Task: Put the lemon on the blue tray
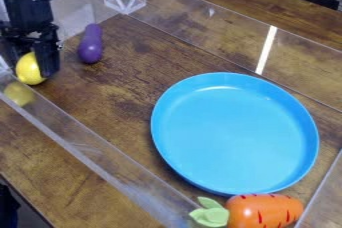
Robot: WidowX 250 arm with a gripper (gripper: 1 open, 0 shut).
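At the left edge, against the clear side wall, the yellow lemon (28,69) rests low in the enclosure. My black gripper (31,58) is down over it, with the fingers spread to either side and covering part of the lemon. Whether they press on it cannot be made out. The round blue tray (234,132) lies empty on the wooden surface, to the right of the gripper and nearer the front.
A purple eggplant-like toy (91,44) lies just right of the gripper. An orange carrot toy (263,211) sits in front of the tray. Clear walls (100,159) border the wooden floor (127,97), which is bare between lemon and tray.
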